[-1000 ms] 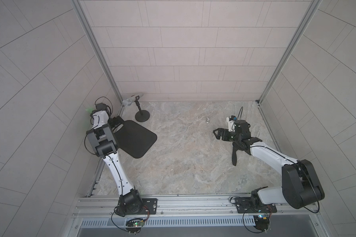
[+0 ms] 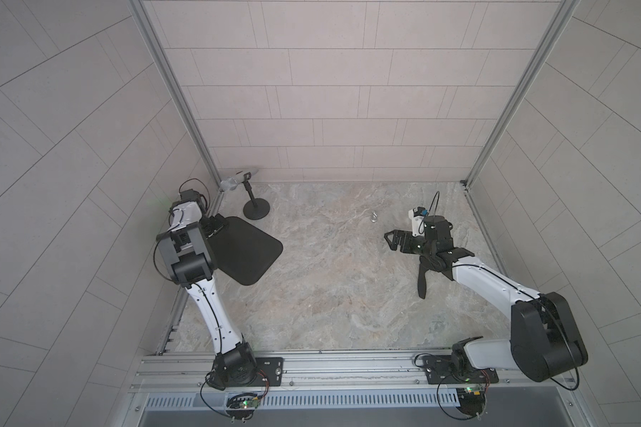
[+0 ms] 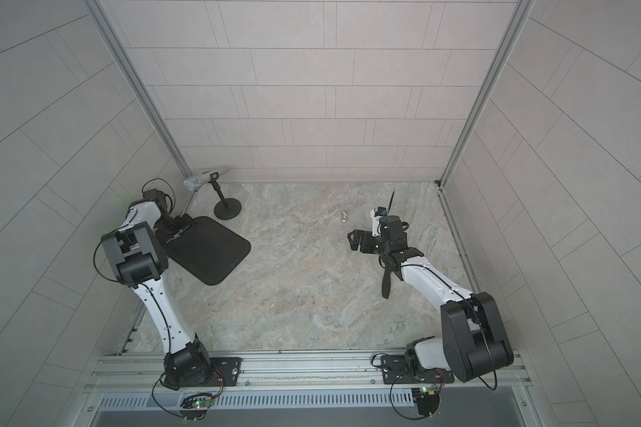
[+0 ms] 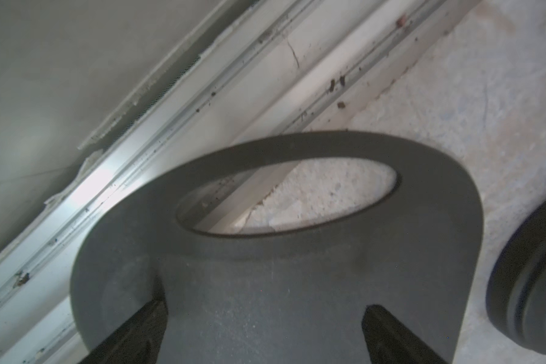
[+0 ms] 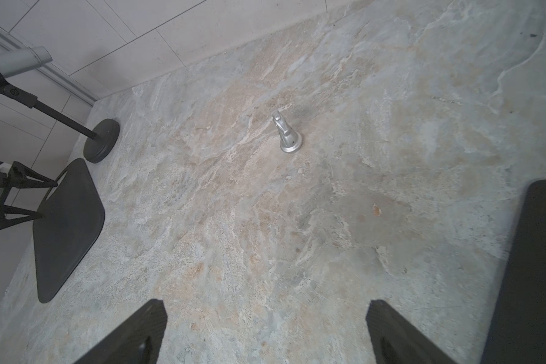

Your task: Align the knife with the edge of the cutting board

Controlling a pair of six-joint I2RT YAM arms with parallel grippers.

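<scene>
The black cutting board (image 2: 248,249) lies flat at the left of the table. Its end with the oval slot fills much of the left wrist view, where the board (image 4: 273,285) sits by the metal rail. Over that end is my left gripper, open, one finger at each side and nothing held. A dark knife (image 2: 421,283) lies at the right, partly covered by my right arm. Left of and behind the knife, above the table, my right gripper is open and empty. From the overhead views I cannot tell the left fingers' height over the board.
A black stand (image 2: 256,207) with a round base is behind the board. A small silver object (image 5: 290,138) stands at the back middle. Along the right wrist view's edge lies a dark flat piece (image 5: 530,267); whether it is the knife, I cannot tell. The table's middle is clear.
My left gripper has shifted slightly to the right, toward the board. The right arm has moved only a little. Board and knife look unmoved.
</scene>
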